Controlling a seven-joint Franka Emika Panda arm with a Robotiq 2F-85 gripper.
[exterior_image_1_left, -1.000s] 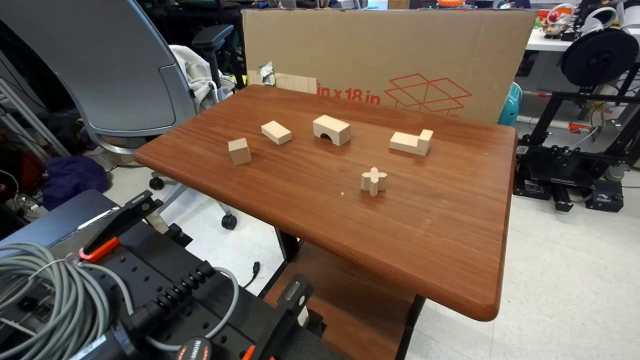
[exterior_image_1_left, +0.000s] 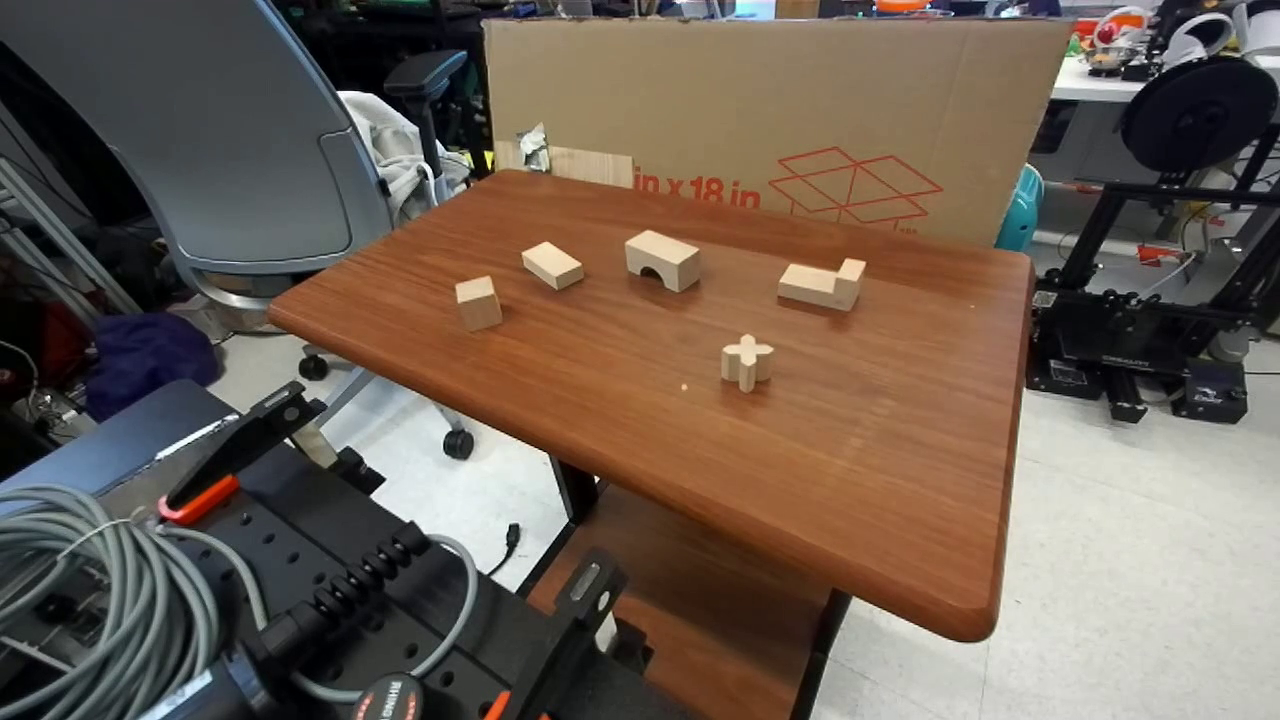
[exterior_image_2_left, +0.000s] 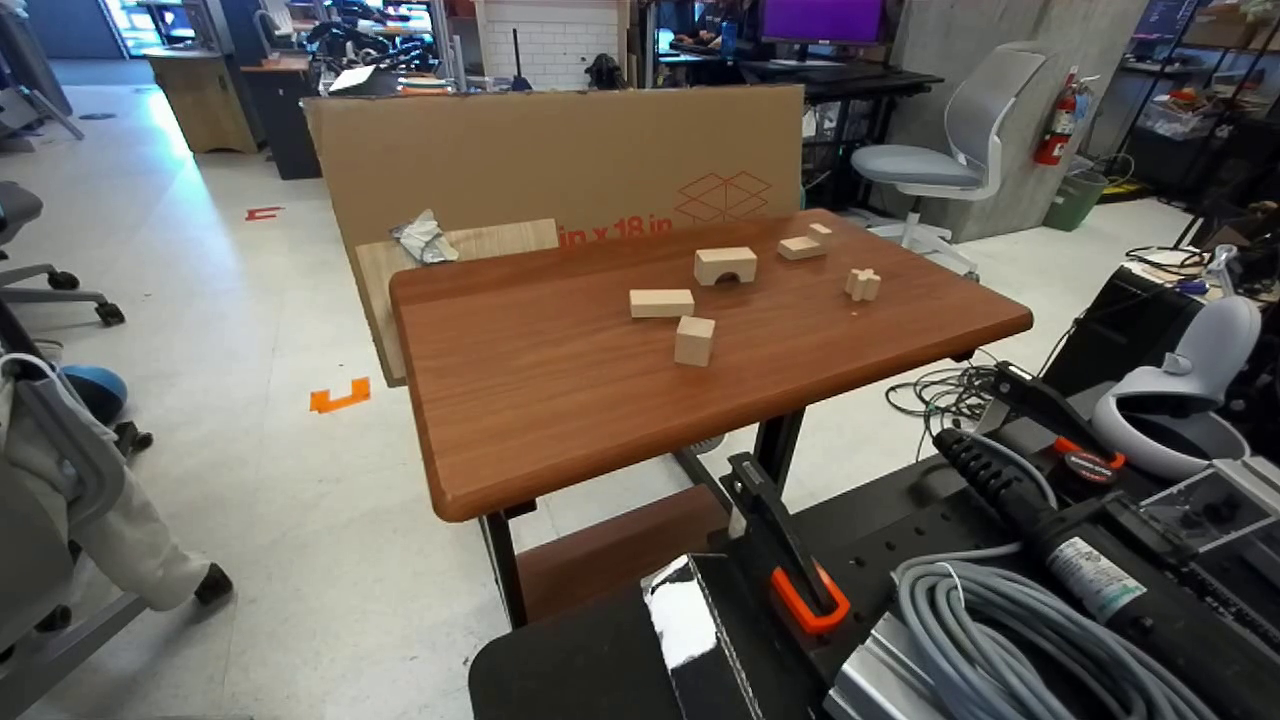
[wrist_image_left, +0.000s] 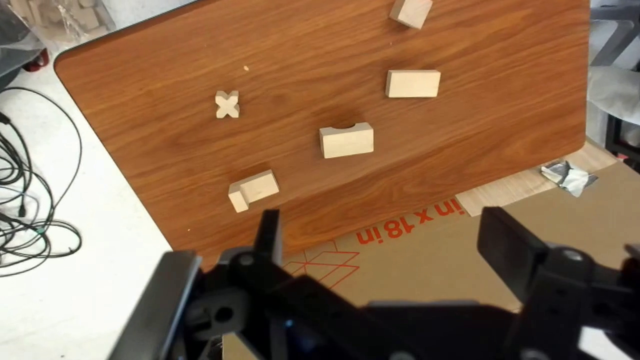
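Note:
Several pale wooden blocks lie apart on the brown table (exterior_image_1_left: 600, 372). In the wrist view there is a cross-shaped block (wrist_image_left: 227, 104), an L-shaped block (wrist_image_left: 255, 189), an arched block (wrist_image_left: 347, 141), a rectangular block (wrist_image_left: 413, 84) and a cube-like block (wrist_image_left: 412, 12) cut by the top edge. My gripper is open, its two dark fingers wide apart and nothing between them. From this view it hangs over the table's cardboard-backed side, clear of every block. Neither exterior view shows the gripper.
A tall cardboard sheet (exterior_image_1_left: 744, 96) stands along the table's back edge. Crumpled silver tape (exterior_image_2_left: 423, 238) sits by a light wood strip (exterior_image_2_left: 504, 239) at that edge. Wide bare areas of tabletop separate the blocks. A grey chair (exterior_image_1_left: 240, 132) is beside the table.

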